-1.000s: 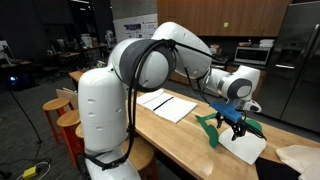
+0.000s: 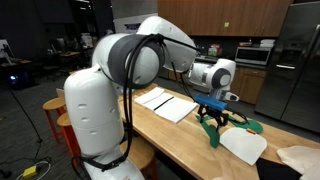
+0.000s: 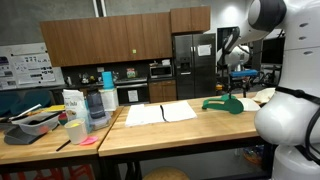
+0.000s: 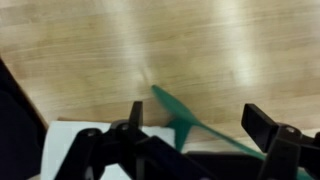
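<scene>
In the wrist view my gripper stands open, its two dark fingers wide apart along the lower edge. A green thing [image 4: 178, 107], perhaps cloth, shows between and beyond the fingers on the wooden table, its narrow tip pointing up and left. Under part of it lies a white sheet [image 4: 62, 132]. From outside, the green thing [image 2: 213, 133] drapes or lies over the table beside a white sheet [image 2: 243, 146], below the arm's blue-ringed wrist. The green thing is visible between the fingers; whether they touch it cannot be told.
White papers [image 2: 166, 103] lie towards the table's far left end. More white sheet [image 2: 298, 156] covers the near right. Containers and a blue-lidded jug [image 3: 108, 82] stand on a counter at the left in the second exterior view. Bare wood [image 2: 175, 145] lies left of the green thing.
The arm's head and wrist have swung left in the first exterior view, over the left part of the green thing. The green thing and white sheets appear to lie where they were.
</scene>
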